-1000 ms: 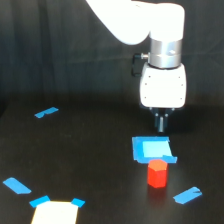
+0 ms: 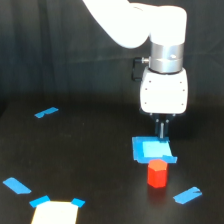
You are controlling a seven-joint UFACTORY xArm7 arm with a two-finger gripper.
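My gripper (image 2: 162, 134) points straight down at the right of the camera view, its dark fingertips just over the far edge of a blue-bordered pale square (image 2: 155, 149). Its fingers are small and dark against a dark background, so their spacing is unclear. A red block (image 2: 157, 173) stands at the near side of that square, in front of the gripper and apart from it. At the lower left, a cream-coloured square (image 2: 55, 213) with blue at its corners is cut off by the frame's bottom edge.
Blue tape strips lie on the black table: one at the far left (image 2: 46, 112), one at the near left (image 2: 16, 186) and one at the near right (image 2: 187, 195). Between the left tapes and the pale square, the table's middle (image 2: 90, 155) is bare.
The gripper has come down a little and shifted slightly to the right. The red block, both squares and the tape strips look unmoved.
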